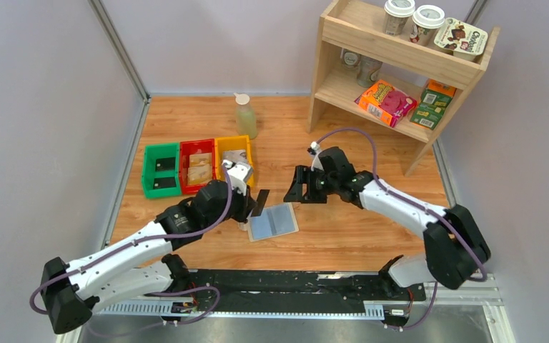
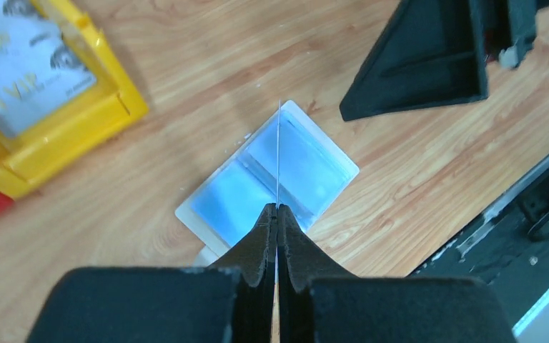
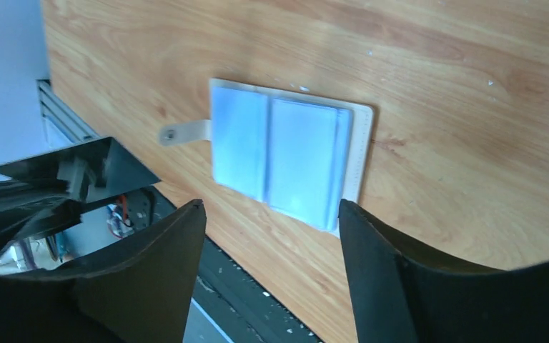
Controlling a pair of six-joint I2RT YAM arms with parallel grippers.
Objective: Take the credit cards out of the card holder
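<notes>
A dark thin card (image 1: 260, 202) is pinched in my left gripper (image 1: 251, 209), lifted above the table. The left wrist view shows the card (image 2: 279, 153) edge-on, as a fine line rising from the closed fingertips. Pale blue and open flat, the card holder (image 1: 274, 222) lies on the wood below; no dark card shows in it. Above the holder (image 3: 304, 153), my right gripper has its fingers apart, with nothing held between them.
Three joined bins stand at the back left: green (image 1: 146, 171) with dark cards, red (image 1: 183, 161) with tan cards, yellow (image 1: 249, 153) with silver cards. A bottle (image 1: 246, 118) stands behind them, a wooden shelf (image 1: 400, 51) at the back right. Table space between the bottle and the shelf is free.
</notes>
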